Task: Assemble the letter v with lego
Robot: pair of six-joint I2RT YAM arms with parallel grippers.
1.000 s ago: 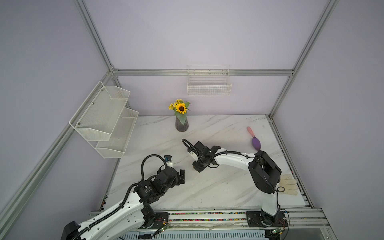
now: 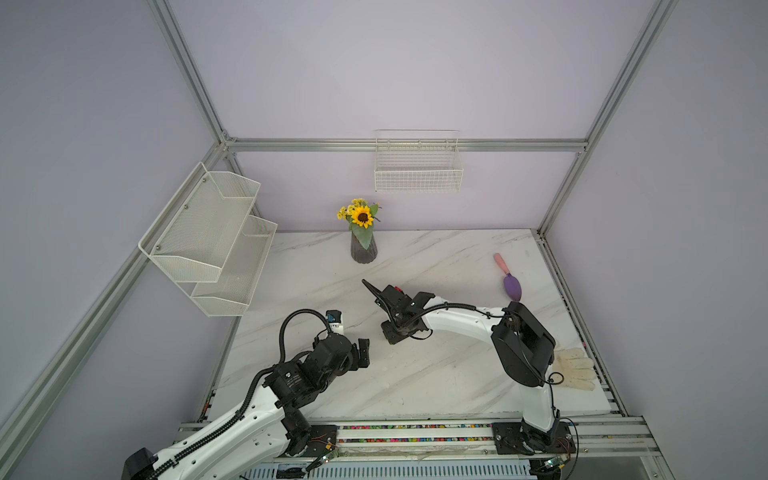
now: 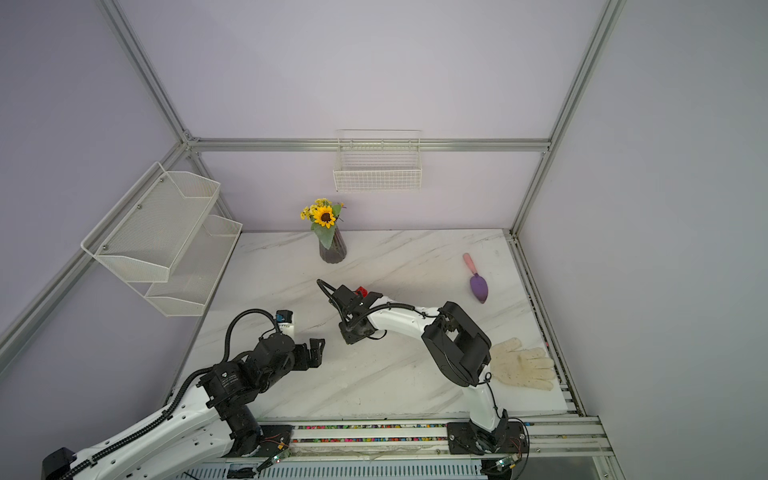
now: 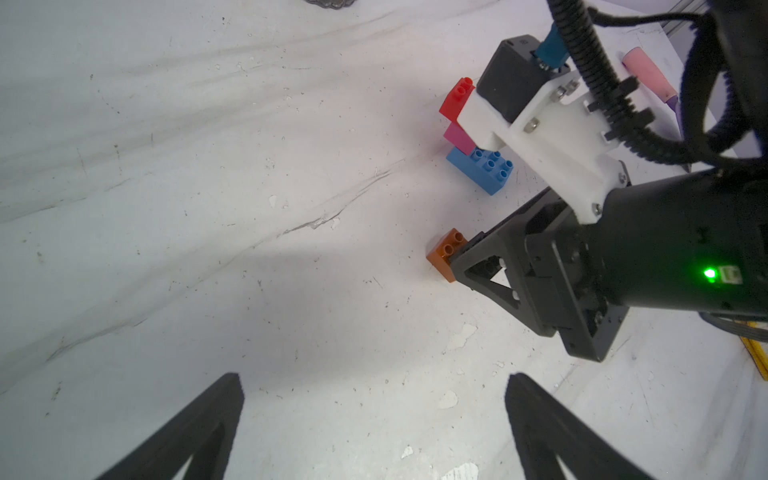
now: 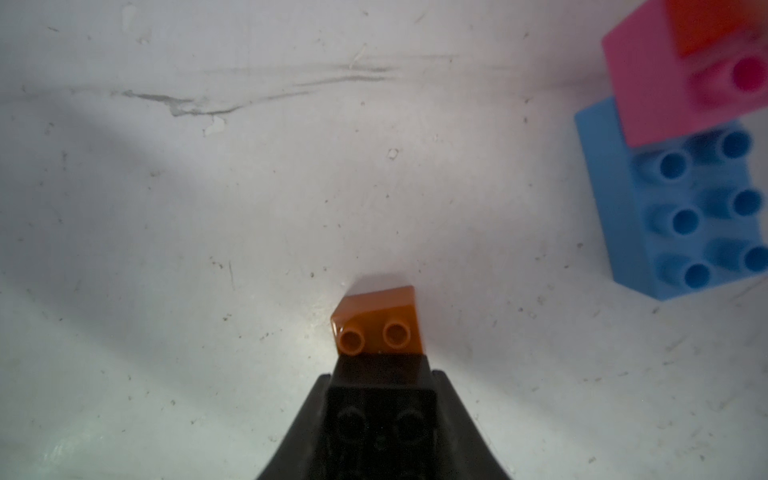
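Observation:
An orange brick (image 5: 376, 316) sticks out from the tips of my right gripper, which is shut on a black brick set on the orange one, close to the table. In the left wrist view the same orange brick (image 4: 442, 254) shows beside the black fingers (image 4: 488, 264). Behind it stands a joined stack: a blue brick (image 4: 481, 170) at the bottom, a pink brick (image 4: 459, 138) on one end of it, and a red brick (image 4: 457, 99) above that. A gap separates the orange brick from the stack. My left gripper is open and empty over bare table.
A vase with sunflowers (image 2: 364, 249) stands at the back. To the right lie a purple-and-pink utensil (image 2: 512, 285) and a beige glove (image 2: 573, 369). White mesh shelves (image 2: 216, 240) hang on the left wall. The table's left part is clear.
My right arm has shifted slightly to the left, and a bit of red now shows behind its gripper. The left arm has barely moved.

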